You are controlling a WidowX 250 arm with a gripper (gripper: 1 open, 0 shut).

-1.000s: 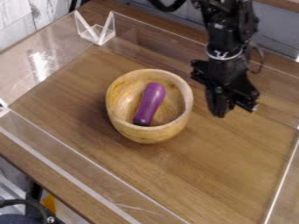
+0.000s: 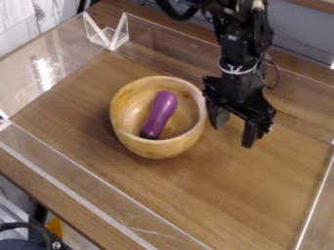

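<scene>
My black gripper (image 2: pixel 237 127) points down just right of a wooden bowl (image 2: pixel 136 137), low over the table, its fingers open and apart from the bowl. Inside the bowl a purple eggplant-like object (image 2: pixel 159 115) lies lengthwise, tilted toward the upper right.
A clear plastic holder (image 2: pixel 107 34) stands at the back left. The wooden table (image 2: pixel 248 195) is bare in front of and right of the bowl, and also to its left, with raised edges around it.
My gripper has come lower and slightly toward the viewer since a second ago. The bowl appears shifted slightly left, with the purple object still in it.
</scene>
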